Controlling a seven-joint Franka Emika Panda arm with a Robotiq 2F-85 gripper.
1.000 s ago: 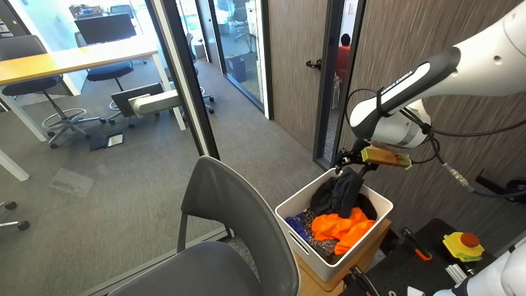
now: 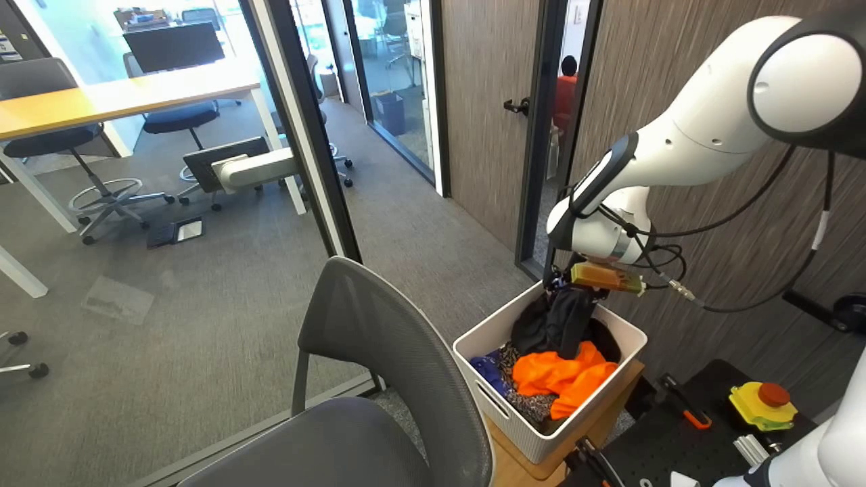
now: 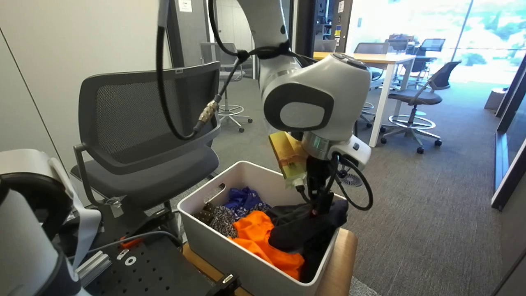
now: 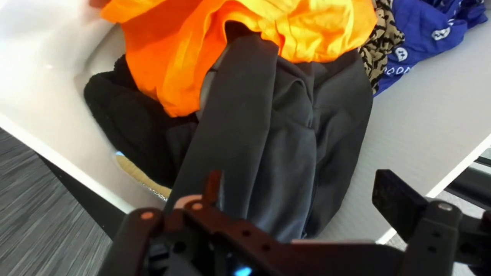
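A white basket [image 2: 507,418] holds several pieces of clothing. Black cloth [image 4: 276,138] lies at the basket's far end, its end passing beneath my gripper in the wrist view. The gripper's fingers stand wide apart, one finger [image 4: 212,186] over the cloth's left side and the other [image 4: 396,200] over the basket's right wall. From the second exterior view, the gripper points down at the black cloth [image 3: 296,232]; whether it touches cannot be told. Orange cloth [image 3: 256,234] is bunched beside it, with blue cloth [image 3: 245,200] and patterned cloth [image 3: 224,220] farther along.
The basket sits on a wooden stool [image 3: 341,259]. A grey chair [image 2: 390,341] stands close beside it. Near the arm's base, a black perforated plate [image 3: 148,276] carries small hardware, and a yellow box with a red button [image 2: 764,403] sits at its edge.
My arm has moved left and lower in exterior view 1, bringing the gripper down over the black cloth at the basket's far end. The basket and clothes look the same.
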